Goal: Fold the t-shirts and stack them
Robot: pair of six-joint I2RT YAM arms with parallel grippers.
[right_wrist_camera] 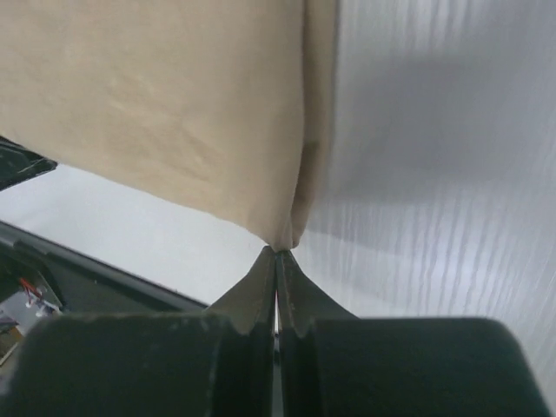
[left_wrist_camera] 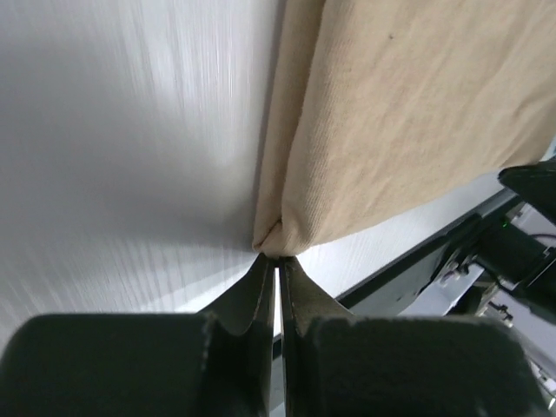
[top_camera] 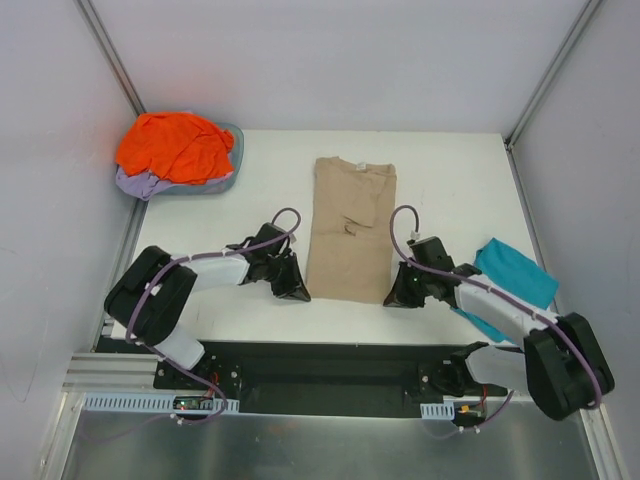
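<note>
A tan t-shirt [top_camera: 350,255] lies in a long narrow strip down the middle of the white table, its collar end at the back. At its front left corner my left gripper [top_camera: 306,298] is shut; in the left wrist view the corner of tan cloth [left_wrist_camera: 291,228] sits pinched at the fingertips. The front right corner is likewise pinched by my right gripper [top_camera: 388,303], where the cloth [right_wrist_camera: 282,228] ends between the tips in the right wrist view. A folded teal shirt [top_camera: 515,275] lies at the right, partly hidden by the right arm.
At the back left stands a blue-grey basket [top_camera: 236,160] heaped with orange cloth [top_camera: 175,147] and lavender cloth [top_camera: 142,184]. Bare table [top_camera: 260,325] shows along the front and at the back right. Walls close in the left, right and back.
</note>
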